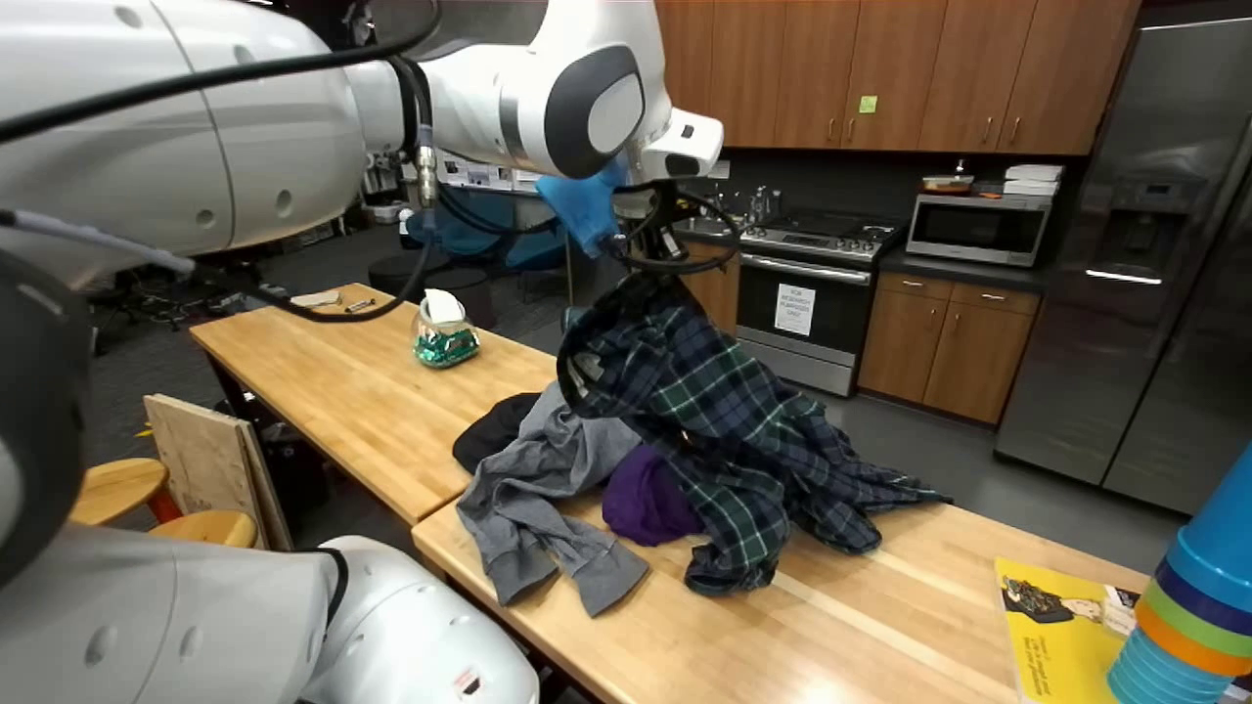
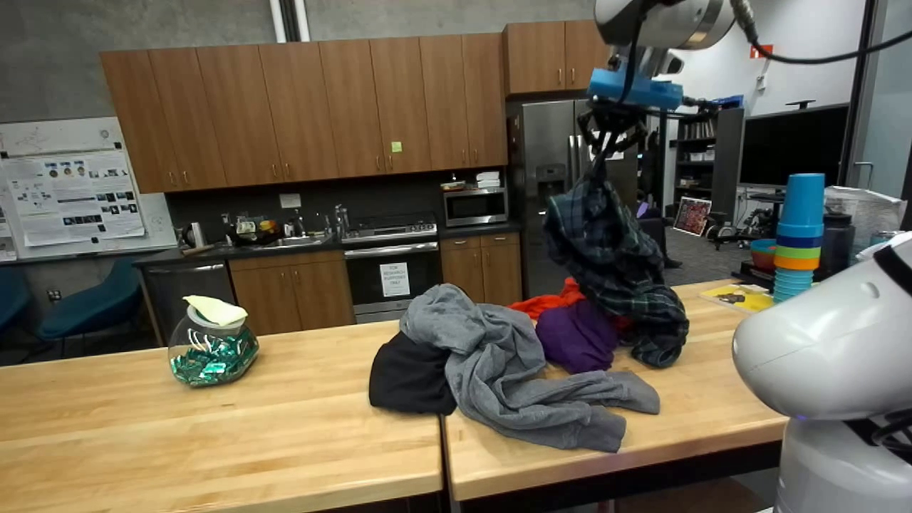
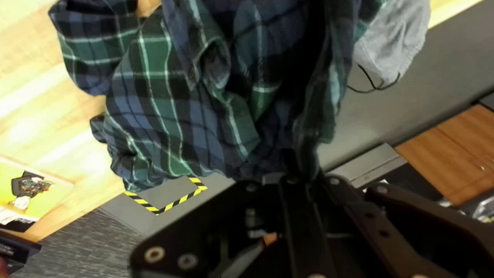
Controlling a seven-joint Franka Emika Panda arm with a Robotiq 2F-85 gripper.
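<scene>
From my gripper (image 1: 652, 268) a green and navy plaid shirt (image 1: 722, 393) hangs, its top bunched between the shut fingers. The lower folds of the plaid shirt (image 2: 628, 282) still touch the table. In the wrist view the cloth of the plaid shirt (image 3: 171, 102) runs up to the fingertips, which it partly hides. Below and beside it lie a grey sweatshirt (image 2: 504, 359), a purple cloth (image 2: 577, 333), a black cloth (image 2: 410, 375) and a red cloth (image 2: 551, 298), partly covered by the plaid one.
A glass jar of green-wrapped items (image 2: 214, 346) stands on the left table. Stacked cups (image 2: 799, 231) and a yellow book (image 1: 1062, 634) are at the right end. Bare tabletop (image 1: 892, 634) shows in front of the shirt.
</scene>
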